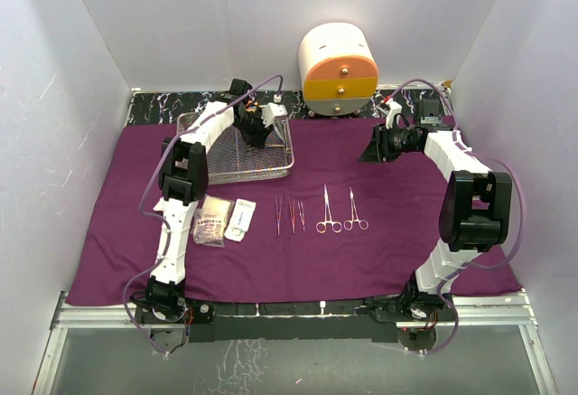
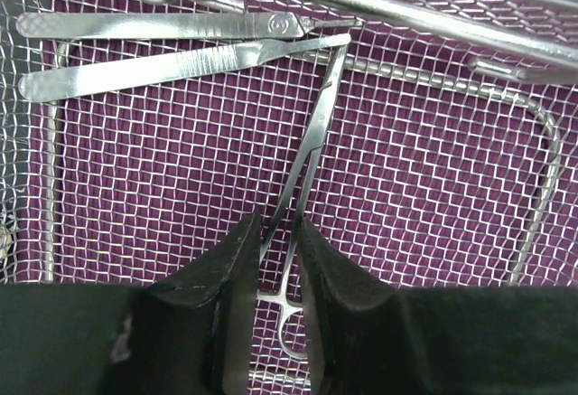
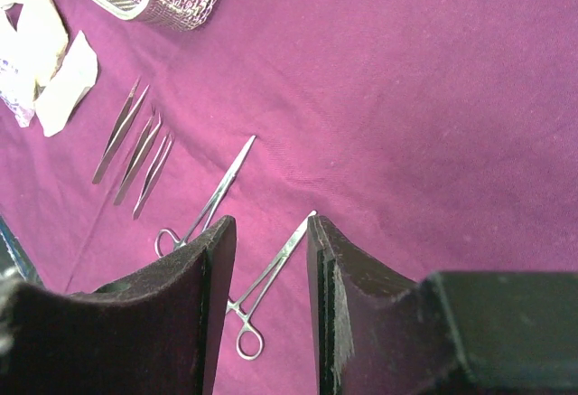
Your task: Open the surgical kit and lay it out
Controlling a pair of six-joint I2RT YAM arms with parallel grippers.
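My left gripper is down in the mesh tray, its fingertips part open around a long scissor-like instrument; whether they touch it is unclear. Two flat scalpel handles or tweezers lie beside its tip. On the purple cloth lie several tweezers, scissors and a clamp in a row. My right gripper hangs open and empty over the cloth at the right, above that row in the right wrist view.
Packets and a white packet lie below the tray. A drawer cabinet stands at the back centre. The cloth between tray and right gripper is clear.
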